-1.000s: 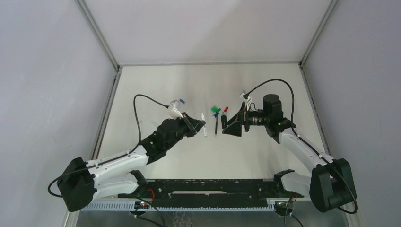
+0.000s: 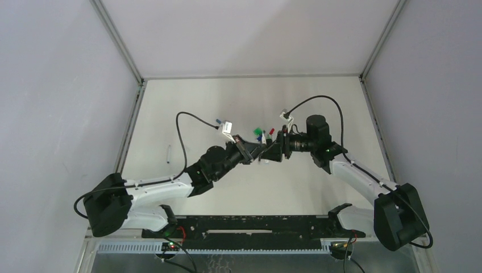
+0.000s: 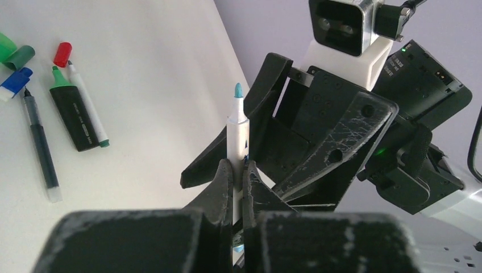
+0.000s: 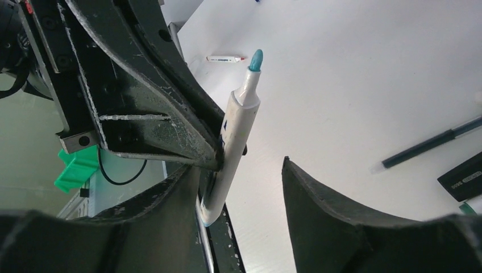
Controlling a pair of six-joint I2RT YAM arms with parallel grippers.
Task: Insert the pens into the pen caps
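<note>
A white pen (image 3: 237,133) with a bare teal tip stands upright between the fingers of my left gripper, which is shut on it. The same white pen (image 4: 239,125) shows in the right wrist view, tilted slightly, its tip upward. My right gripper stands part open around the pen's side, and nothing is clamped by it. The two grippers meet near the middle of the table in the top view. On the table lie a black pen (image 3: 42,148), a black highlighter (image 3: 74,116) with a green tip and a white marker (image 3: 86,102).
A red cap (image 3: 63,54), a dark green cap (image 3: 20,57) and a blue cap (image 3: 17,82) lie close to the loose pens. Further left are a white pen (image 2: 169,154) and a blue piece (image 2: 219,120). The front of the table is clear.
My left gripper has moved right with the white pen, up to the right gripper. The right arm has shifted slightly left, closing the gap between them.
</note>
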